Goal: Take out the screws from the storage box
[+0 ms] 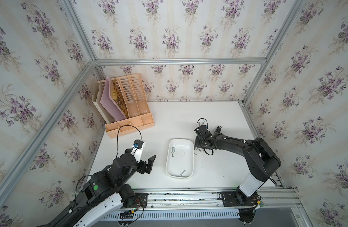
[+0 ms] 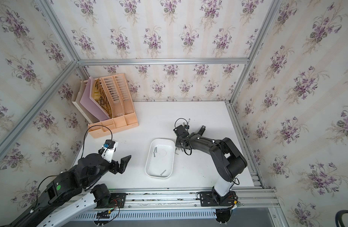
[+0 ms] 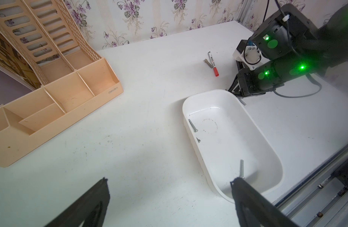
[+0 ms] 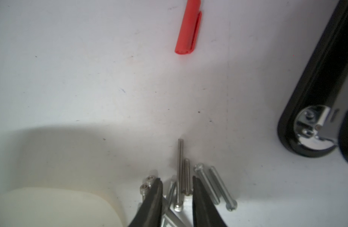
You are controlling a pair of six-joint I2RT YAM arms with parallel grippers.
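Observation:
The white storage box (image 1: 180, 175) stands mid-table, with two screws near its left wall and a longer screw (image 3: 242, 169) towards its front end. To its right, several metal screws (image 4: 180, 166) lie in a cluster on the table. My right gripper is low over that cluster, its dark fingers part open; screws show through the gap and none is clearly gripped. Part of the cluster is hidden behind the fingers. My left gripper is held left of the box, wide open and empty.
A peach organizer (image 1: 133, 124) with folders stands at the back left. Behind the cluster lies a marker with a red cap (image 4: 188, 28), and a black tool (image 4: 314, 113) is to the right. The back middle of the table is clear.

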